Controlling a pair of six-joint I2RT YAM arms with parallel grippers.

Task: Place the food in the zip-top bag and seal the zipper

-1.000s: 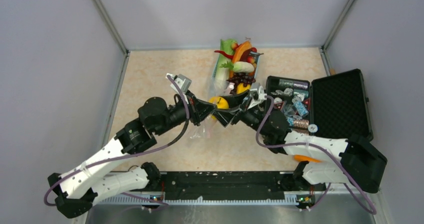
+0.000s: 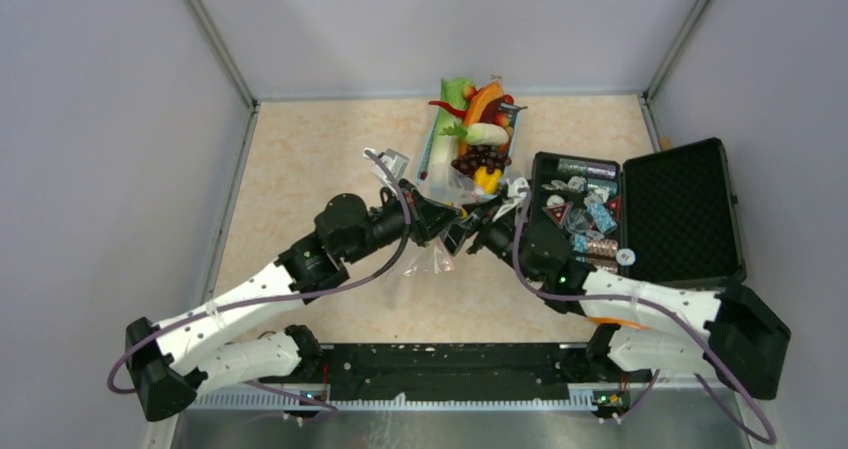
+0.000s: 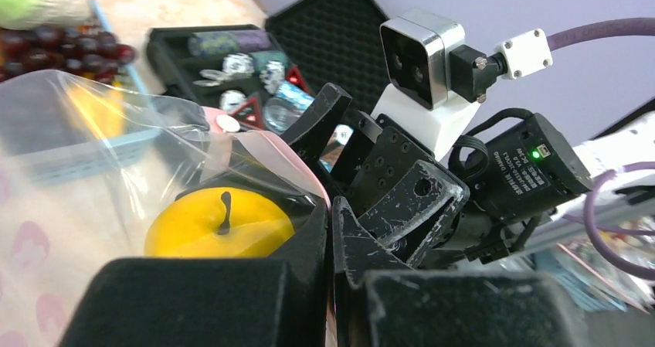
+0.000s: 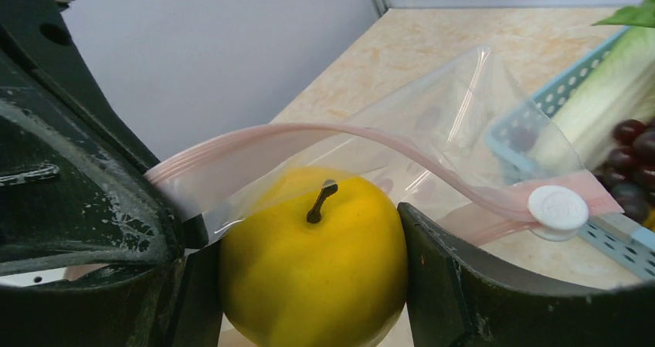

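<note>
Both grippers meet above the table's middle. My left gripper is shut on the pink zipper edge (image 3: 297, 161) of the clear bag (image 3: 69, 208), pinching it at its fingertips. A yellow fruit (image 4: 313, 270) with a dark stem sits between the fingers of my right gripper, at the bag's mouth, with the bag's top edge lying across it. In the left wrist view the fruit appears behind the clear plastic. The bag's white slider (image 4: 556, 208) is at one end of the zipper.
A blue basket (image 4: 610, 246) of fake vegetables and fruit stands behind the bag. An open black case (image 2: 680, 209) with small items lies to the right. The table (image 2: 320, 139) is clear at the left.
Both arms have shifted rightward in the top view, carrying the bag along. The yellow fruit is now mostly hidden from above by the grippers.
</note>
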